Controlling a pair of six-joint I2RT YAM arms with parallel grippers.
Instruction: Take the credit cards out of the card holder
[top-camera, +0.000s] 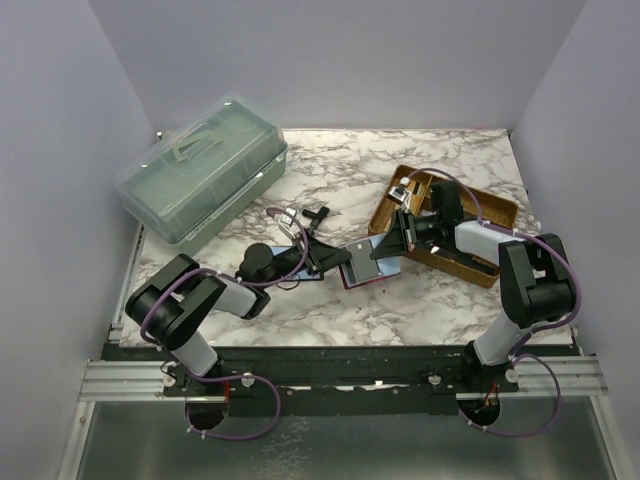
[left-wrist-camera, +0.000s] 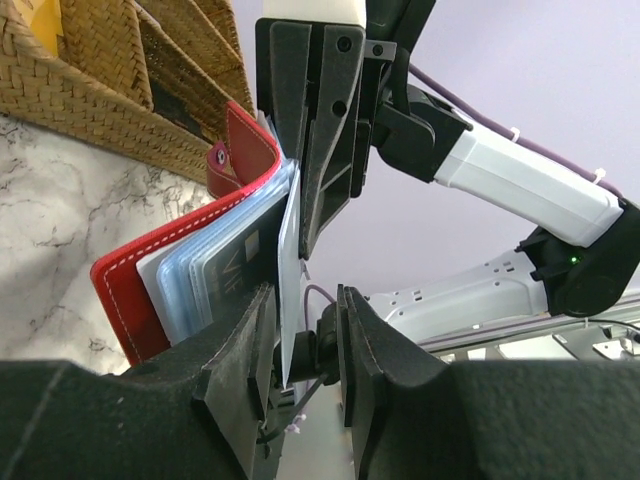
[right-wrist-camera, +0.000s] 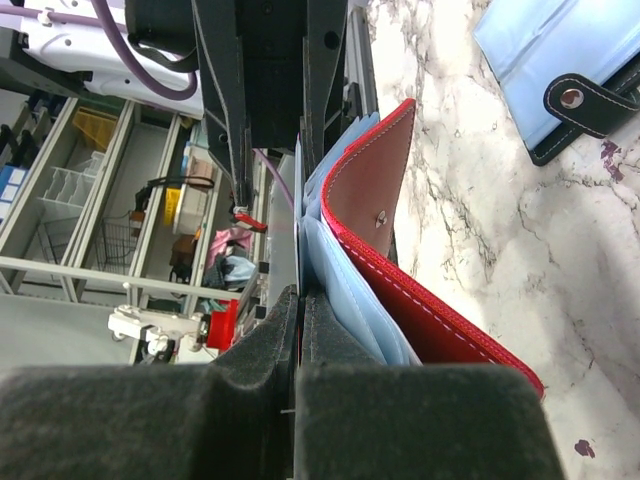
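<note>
A red card holder (left-wrist-camera: 130, 300) with pale blue sleeves and cards (left-wrist-camera: 230, 260) is held upright between the grippers above the marble. My right gripper (top-camera: 395, 240) is shut at the holder's right edge on the thin sleeve layer, as the left and right wrist views show. My left gripper is open at the other side, its fingers either side of a thin pale edge of the sleeves. In the right wrist view the red cover (right-wrist-camera: 370, 190) curves away from the blue sleeves.
A woven basket (top-camera: 480, 200) with compartments sits behind the right arm. A lidded translucent box (top-camera: 200, 165) stands back left. Another blue sleeved item (right-wrist-camera: 550, 50) with a black strap lies on the marble under the left arm. The back middle is clear.
</note>
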